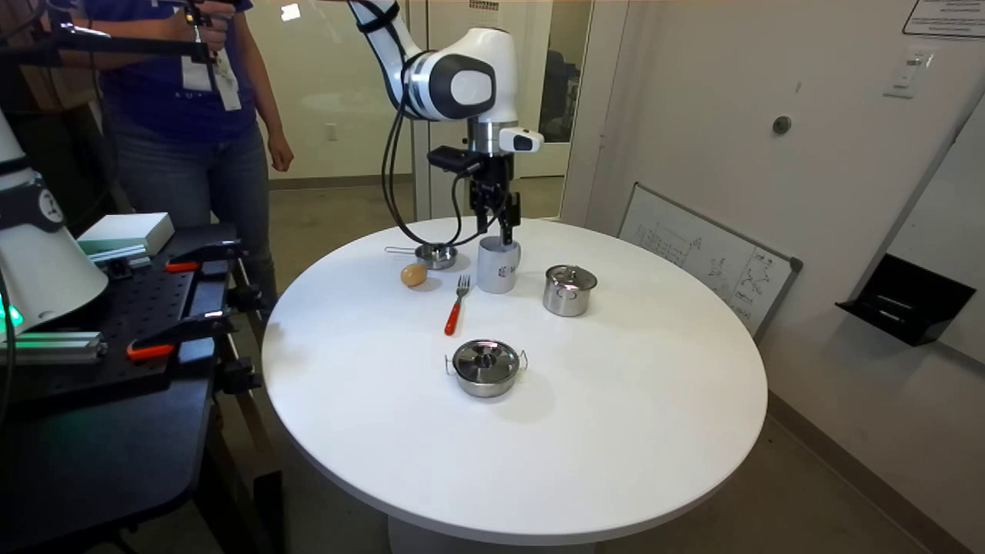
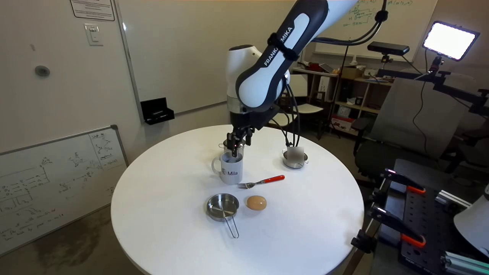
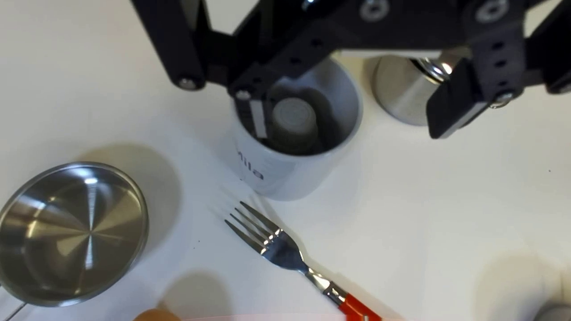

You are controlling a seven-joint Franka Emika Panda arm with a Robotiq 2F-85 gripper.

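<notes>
A white mug with dark lettering stands upright on the round table. Over its mouth hangs my gripper, its fingers well apart. In the wrist view one fingertip overlaps the inside of the mug, at the left of the opening. The other finger lies to the right, clear of the rim in that view. Down in the mug sits a pale, round-topped object, most of it hidden. I cannot tell whether the near finger touches it or the mug wall.
Around the mug lie a red-handled fork, a brown egg and a small steel pan. A lidded steel pot stands close by, another lidded pan farther off. The table has free room at its edges.
</notes>
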